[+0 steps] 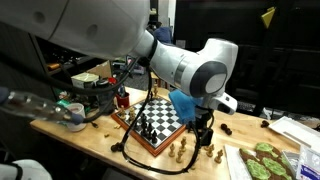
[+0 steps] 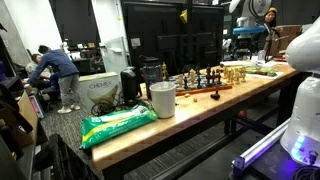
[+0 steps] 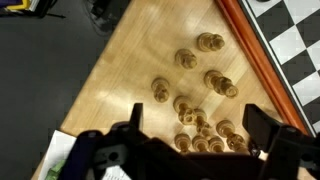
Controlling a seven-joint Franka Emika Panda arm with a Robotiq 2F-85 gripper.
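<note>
In the wrist view, several tan wooden chess pieces, among them several pawns, stand loosely grouped on the wooden table. My gripper is open above them, its dark fingers spread wide at the bottom of the view. A cluster of pieces shows between and beyond the fingertips; none appears to be held. The chessboard with its red-brown border lies on the right. From exterior view 1, the gripper points down over the light pieces beside the chessboard.
Dark pieces stand along the board's near side. To the right are a tray with green and brown patches and a white tray. A white mug stands at the left. A loose black cable hangs from the arm.
</note>
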